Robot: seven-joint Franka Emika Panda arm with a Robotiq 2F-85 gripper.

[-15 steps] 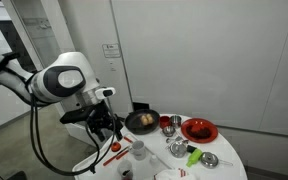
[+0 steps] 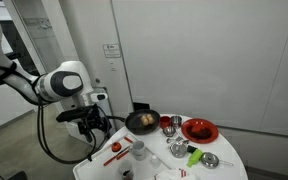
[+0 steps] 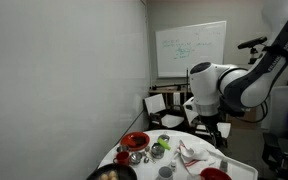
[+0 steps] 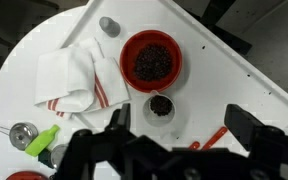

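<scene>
My gripper hangs over the white table, its fingers open and nothing seen between the fingers. Ahead of it in the wrist view is a cup (image 4: 158,122) with dark stuff inside. Just beyond that cup, a red bowl (image 4: 127,62) holds many small dark pieces. A white cloth with red stripes (image 4: 76,75) lies beside the bowl. To the right, a red-handled tool (image 4: 216,137) is partly covered by the gripper. Exterior view 1 has the gripper (image 2: 94,133) at the table's left side, small and dark.
A black pan (image 2: 130,124) with brownish food stands at the back, near a red plate (image 2: 214,134). Metal cups, a strainer (image 4: 22,132) and a green item (image 4: 42,140) crowd the far side. A small grey cylinder (image 4: 109,26) stands near the bowl. White surface right of the bowl is clear.
Over the last second the arm has drawn back to the left in exterior view 1. The tabletop things there look unmoved.
</scene>
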